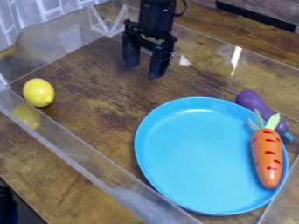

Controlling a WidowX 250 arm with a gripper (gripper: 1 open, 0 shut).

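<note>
My black gripper [145,58] hangs at the top centre of the camera view, above the bare wood behind the blue plate, its two fingers apart and nothing between them. A yellow lemon [38,92] lies at the left. An orange toy carrot [267,156] lies on the right part of the blue plate [176,175]. A purple eggplant [253,104] lies just beyond the carrot, at the plate's upper right.
Clear plastic walls [70,154] edge the wooden surface [100,105] at the left and front. The middle, between lemon and gripper, is free.
</note>
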